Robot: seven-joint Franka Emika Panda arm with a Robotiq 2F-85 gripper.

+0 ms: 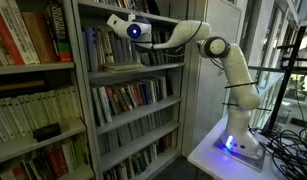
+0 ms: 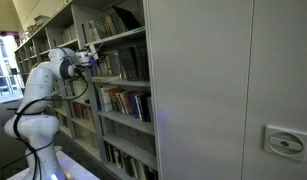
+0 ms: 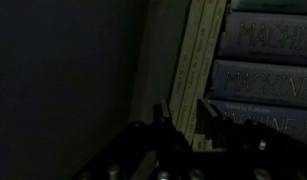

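My gripper is at the upper shelf of the tall bookcase, on the end of the outstretched arm. In the wrist view the two dark fingertips of the gripper stand apart at the bottom. Pale thin book spines show ahead, between and just above them. To their right, blue-grey books with large lettering are stacked. Whether the fingers touch the pale books is too dark to tell.
Grey bookcase uprights divide the shelves. Several books fill the shelf below the gripper. The robot base stands on a white table. In the wrist view the left side is dark, with little to make out.
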